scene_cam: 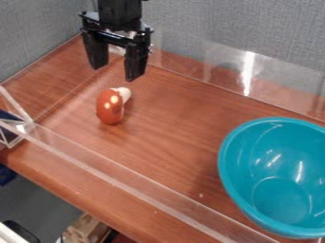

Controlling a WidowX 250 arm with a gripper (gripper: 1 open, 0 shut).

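Note:
A black gripper [116, 59] hangs at the upper left of the camera view, its two fingers spread wide with nothing between them. Below it a red, egg-shaped object [109, 109] with pale yellow marks stands on the wooden table [178, 152]. A small white piece [122, 94] is just behind the red object, touching or very near it.
A large turquoise bowl [275, 176] takes up the right side. Clear low walls line the table's edges, with grey padded walls behind. The middle of the table is bare. Dark items and a wooden piece lie off the table at the lower left.

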